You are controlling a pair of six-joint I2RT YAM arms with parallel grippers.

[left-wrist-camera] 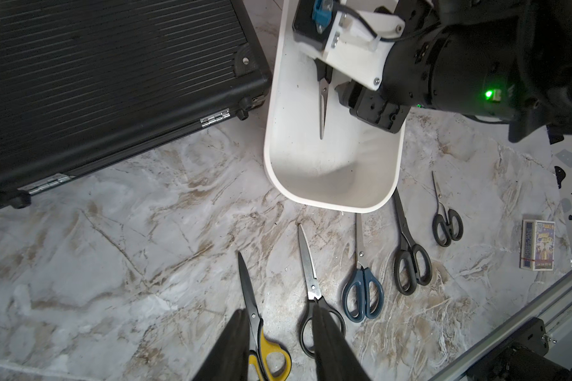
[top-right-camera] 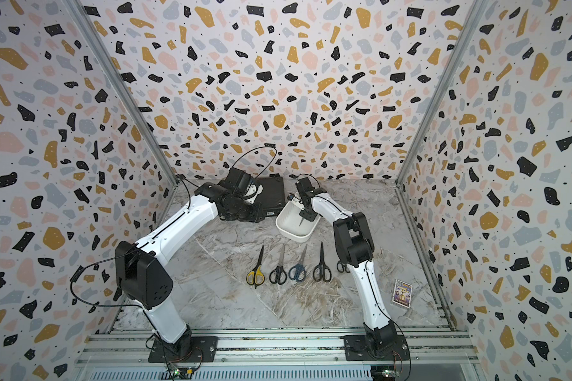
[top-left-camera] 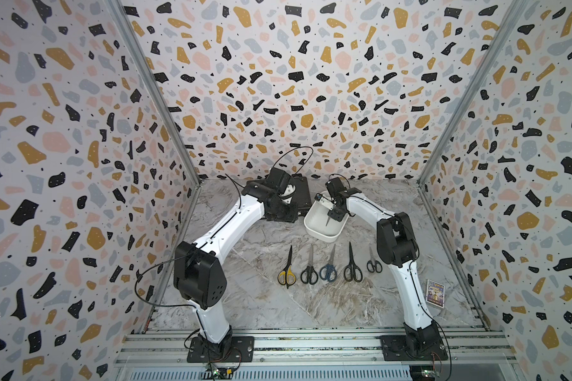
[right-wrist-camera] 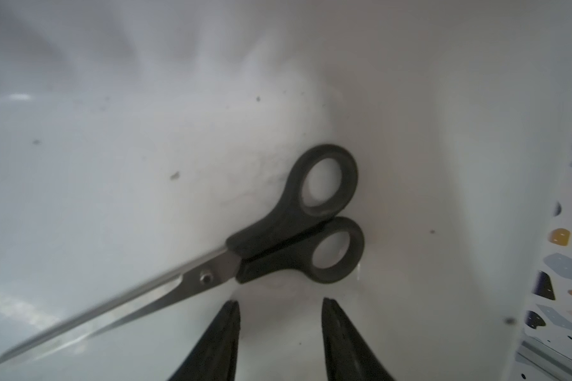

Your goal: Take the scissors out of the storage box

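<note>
Black-handled scissors (right-wrist-camera: 286, 247) lie flat on the floor of the white storage box (left-wrist-camera: 333, 184). In the left wrist view their blades (left-wrist-camera: 323, 111) point toward the near wall, while most of the handles are covered by the right arm. My right gripper is inside the box over the scissors, fingers apart and nothing between them; the handle loops show just beyond the fingertips in the right wrist view. Left of the box hangs my left gripper, open and empty, above the table.
In front of the box several scissors lie in a row, among them a yellow-handled pair (top-left-camera: 287, 274) and a blue-handled pair (top-left-camera: 328, 271). A black case (left-wrist-camera: 120, 70) stands left of the box. A small card box (top-left-camera: 434, 294) lies at the right.
</note>
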